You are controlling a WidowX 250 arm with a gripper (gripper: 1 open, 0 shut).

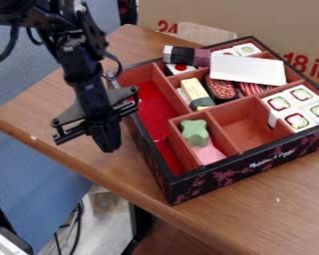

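A black robot gripper point(104, 132) hangs low over the wooden table, just left of a black bento box point(249, 166) with red and orange compartments. Its fingers point down near the table; whether anything is between them is hard to tell. The box holds toy sushi pieces point(297, 109), a yellow piece point(197, 95), a green piece point(195, 132), a pink piece point(207, 153) and a white flat piece point(246, 68). Its left red compartment point(155, 105) shows mostly bare.
A cardboard box point(255, 20) stands behind. The table point(255, 209) is clear in front and at the left, where its edge drops to the floor and cables.
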